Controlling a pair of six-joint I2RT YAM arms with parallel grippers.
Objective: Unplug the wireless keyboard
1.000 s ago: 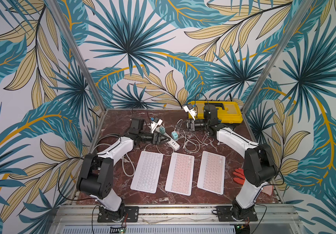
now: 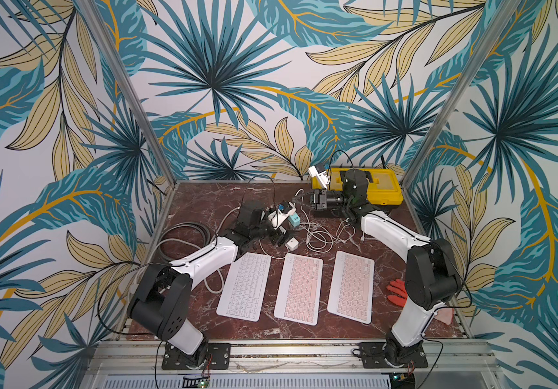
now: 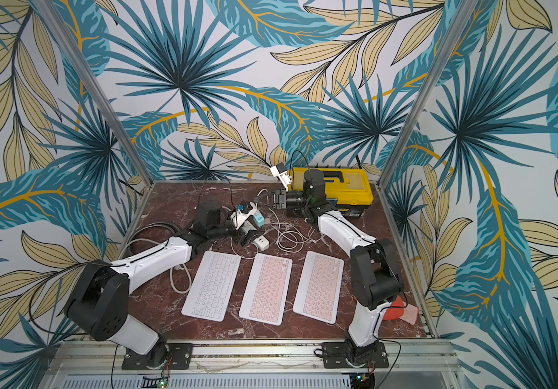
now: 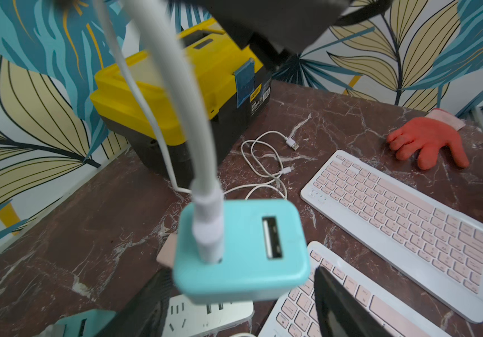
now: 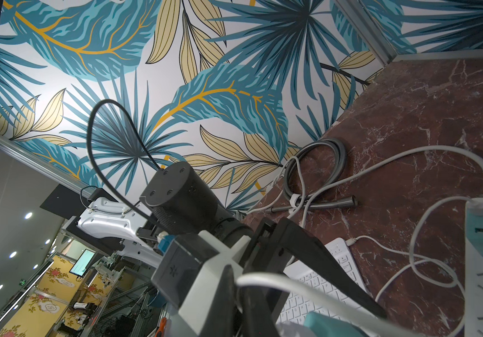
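Note:
In the left wrist view a mint charger (image 4: pixel 247 252) with a white cable plug (image 4: pixel 208 224) in its top sits close before my left gripper, whose open fingers flank it above a white power strip (image 4: pixel 207 314). My right gripper (image 2: pixel 301 201) is at the back, shut on a white cable (image 5: pixel 308 297), seen rising from the charger. A white keyboard (image 2: pixel 242 285) and two pink-keyed ones (image 2: pixel 297 288) lie in front. A second mint charger (image 4: pixel 87 320) is at the lower left.
A yellow toolbox (image 2: pixel 382 188) stands at the back right. Loose white cables (image 2: pixel 321 236) lie mid-table, a dark coiled hose (image 2: pixel 175 233) at left and a red glove (image 2: pixel 395 295) at right.
My left gripper has moved right and toward the back, in over the power strip and chargers. My right gripper has shifted slightly to the right over the last second.

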